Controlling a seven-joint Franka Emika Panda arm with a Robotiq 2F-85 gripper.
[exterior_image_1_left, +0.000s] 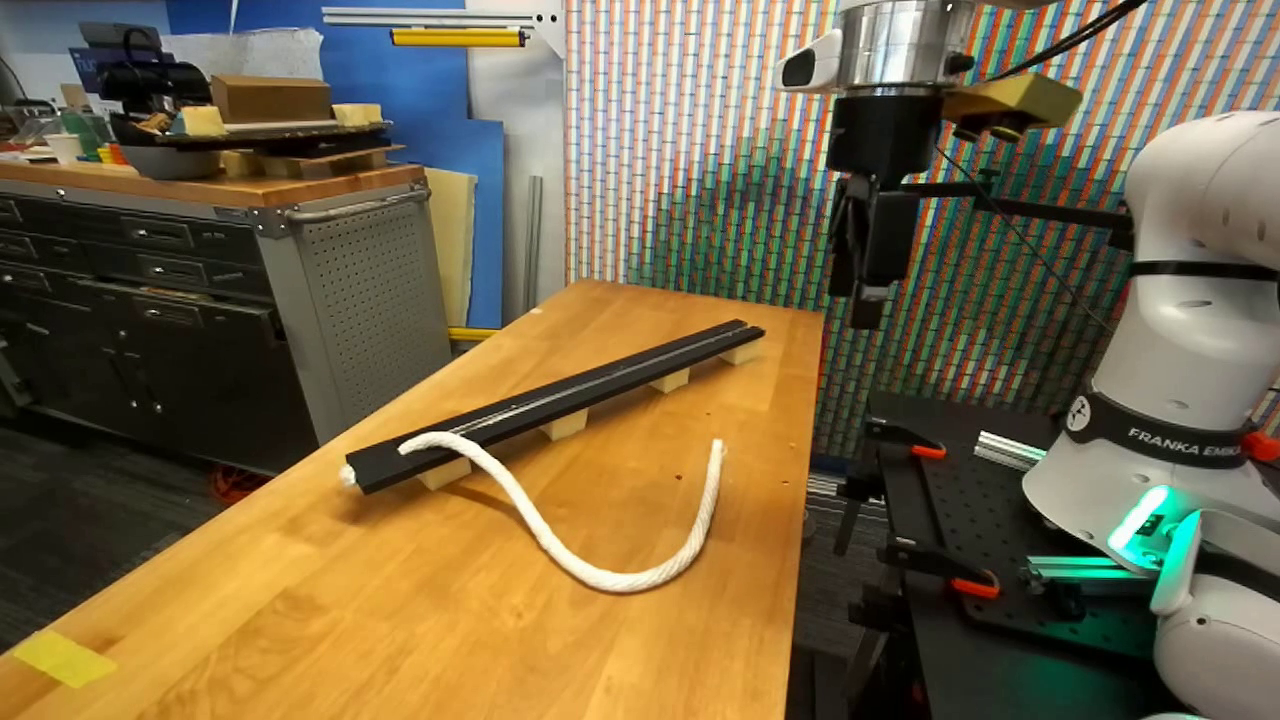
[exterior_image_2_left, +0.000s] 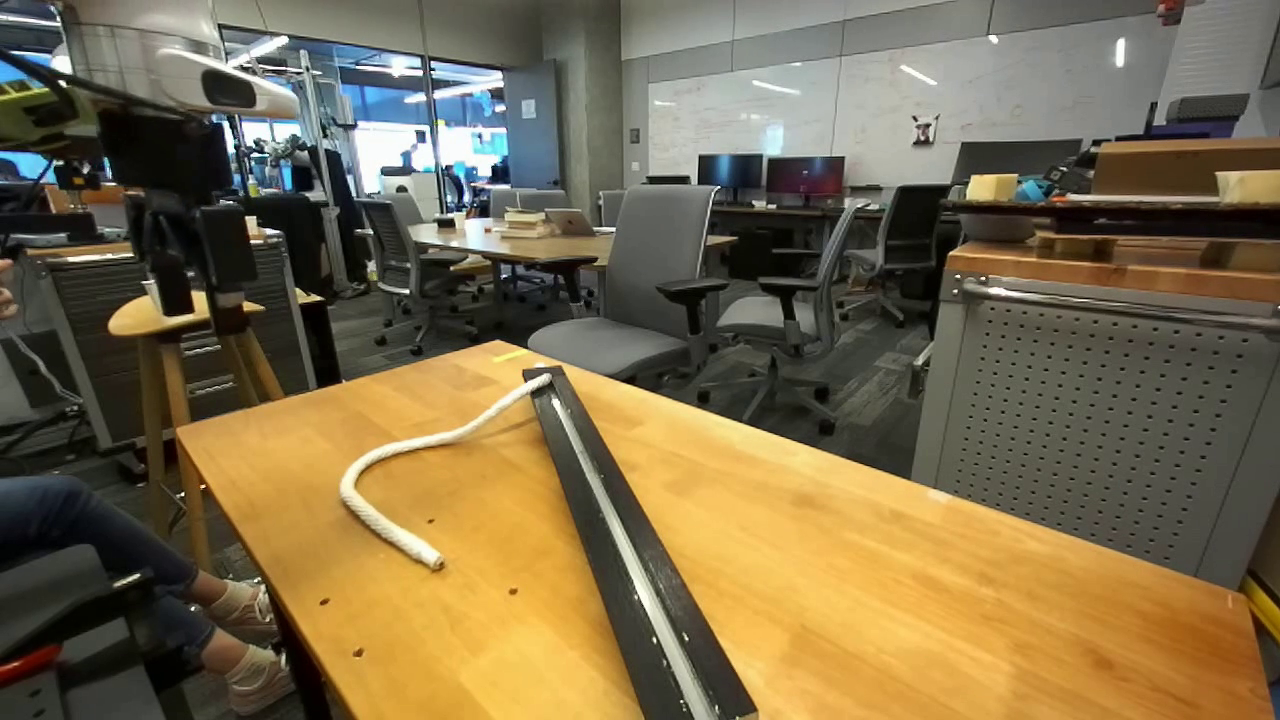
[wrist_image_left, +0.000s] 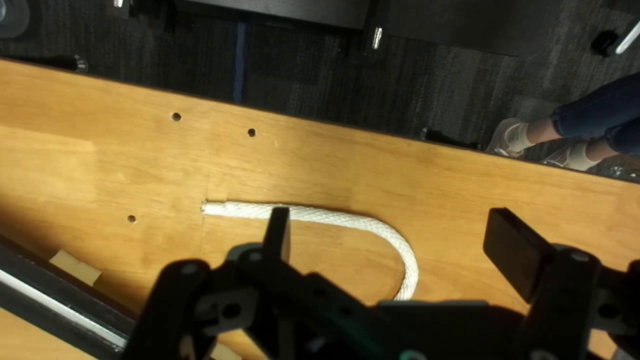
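Observation:
A white rope (exterior_image_1_left: 615, 581) lies in a U-shaped curve on the wooden table, its free end toward the table's right side. Its other end goes into the near end of a long black channel bar (exterior_image_1_left: 546, 397), which has a light groove along its top and rests on small pale blocks. My gripper (exterior_image_1_left: 866, 306) hangs well above the table's right edge, apart from rope and bar. In the wrist view the gripper is open, fingers wide apart; the rope's curve (wrist_image_left: 384, 231) shows far below, between and beyond them, partly hidden by the gripper body.
The wooden table (exterior_image_2_left: 360, 420) is otherwise mostly bare, with a few small holes and a strip of yellow tape (exterior_image_1_left: 66, 658) at its near left. A person's legs (exterior_image_2_left: 156, 600) are beside the table. A drawer cabinet (exterior_image_1_left: 216, 312) stands beyond the left edge.

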